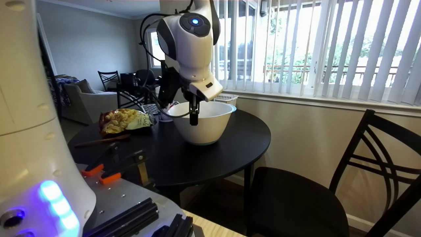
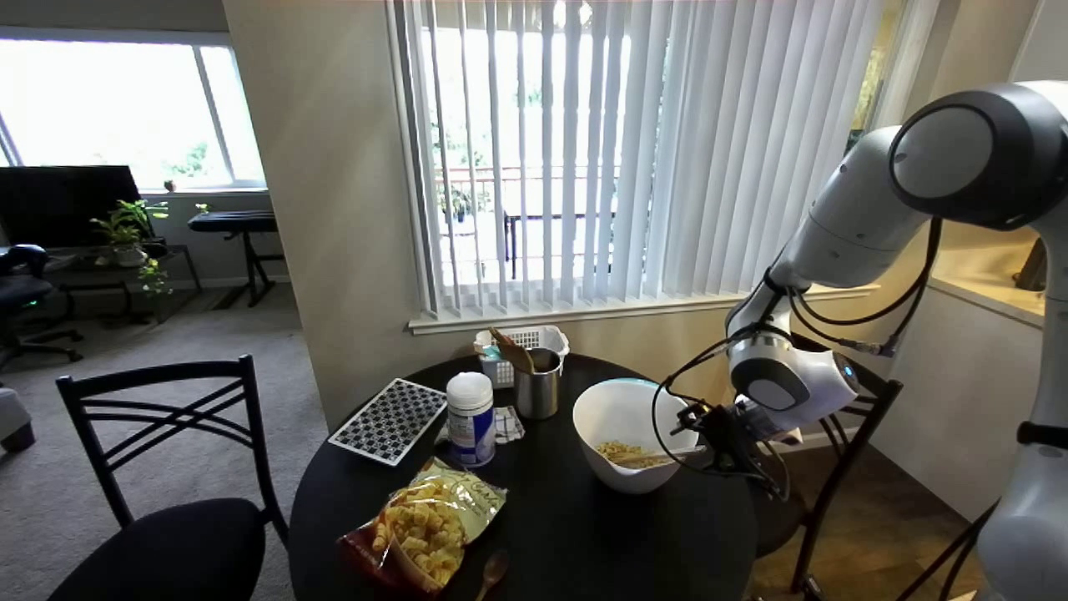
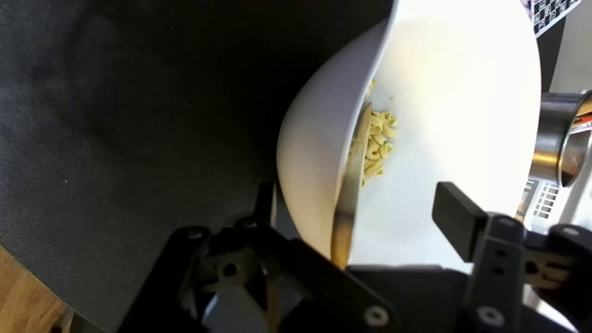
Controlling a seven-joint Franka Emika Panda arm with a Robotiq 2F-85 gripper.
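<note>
A large white bowl (image 2: 626, 402) stands on the round black table, with curled pasta (image 3: 381, 141) in its bottom. A wooden utensil (image 3: 348, 202) leans inside against the bowl's wall, its handle end at the rim on the gripper's side; its lower end is partly hidden by that wall. My gripper is open and straddles the rim, one finger outside the bowl and the other over its inside. Between the fingers are the rim and the handle, with visible gaps to either side. In the first exterior view the gripper (image 1: 193, 115) hangs at the bowl's near side.
An open snack bag (image 2: 430, 526) and a wooden spoon (image 2: 492, 573) lie left of the bowl. Beyond are a wipes canister (image 2: 471, 421), a metal utensil pot (image 2: 537, 384), a white basket (image 2: 497, 369) and a checkered board (image 2: 390, 421). The table before the bowl is bare.
</note>
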